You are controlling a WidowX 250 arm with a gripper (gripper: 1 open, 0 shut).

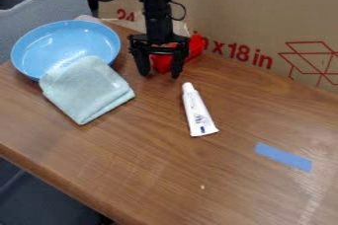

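Observation:
My black gripper [160, 61] is low over the back of the wooden table, its fingers either side of a red object [192, 47], which it largely hides; whether it grips it I cannot tell. A white tube [199, 110] lies in front of it on the table. A light blue folded cloth [87, 90] and a blue plate [66, 41] lie to the left.
A cardboard board [272, 22] stands along the back. A grey fabric item [34, 14] is at the back left. A strip of blue tape [283, 156] is on the right. The front middle of the table [158, 170] is clear.

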